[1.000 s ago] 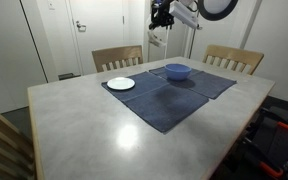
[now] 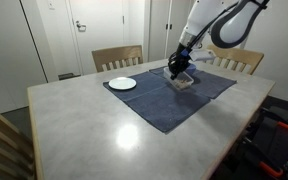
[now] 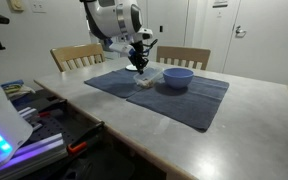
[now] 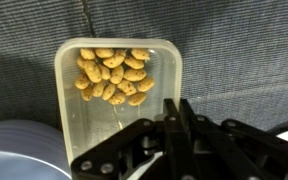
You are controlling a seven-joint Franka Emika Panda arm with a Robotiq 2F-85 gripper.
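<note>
A clear plastic container [image 4: 104, 125] with several peanuts [image 4: 114, 75] in one end fills the middle of the wrist view. My gripper is shut on its right side wall. From exterior view 1, the container [image 2: 182, 83] appears under my gripper [image 2: 172, 73], in front of the blue bowl. Exterior view 2 has it [image 3: 146, 84] low over the dark cloth, left of the bowl; whether it touches the cloth I cannot tell.
The blue bowl [image 3: 177, 78] stands close beside the container. A white plate [image 2: 123, 84] lies at the other side of the dark cloth [image 2: 164, 110]. Bare table [image 2: 74, 125] stretches to the left in exterior view 1. Chairs stand around the table.
The arm has come down from high above the table. The container now shows in front of the bowl, where only cloth was visible one second ago. Plate and cloth look unmoved.
</note>
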